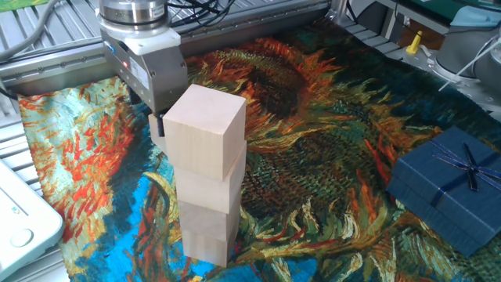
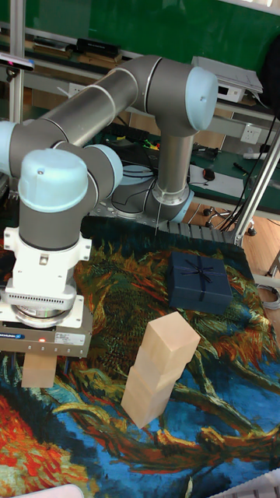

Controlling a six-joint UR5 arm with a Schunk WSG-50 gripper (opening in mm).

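Note:
A tower of several pale wooden blocks (image 1: 205,133) stands at the centre in exterior view 2, its layers slightly out of line; in exterior view 3 the tower (image 2: 157,369) is right of the arm. Another wooden block (image 1: 156,139) sits behind it, mostly hidden by the tower. Exterior view 3 shows this block (image 2: 39,371) directly under the gripper body. My gripper (image 1: 147,112) points down over that block with its fingers apart, so it looks open. The near finger partly disappears behind the tower, and contact with the block cannot be made out.
A dark blue gift box (image 1: 450,184) with a ribbon lies to the right on the patterned cloth (image 1: 313,188). A white device (image 1: 27,219) occupies the left edge. Between tower and box the cloth is clear. The tower stands very close to the gripper.

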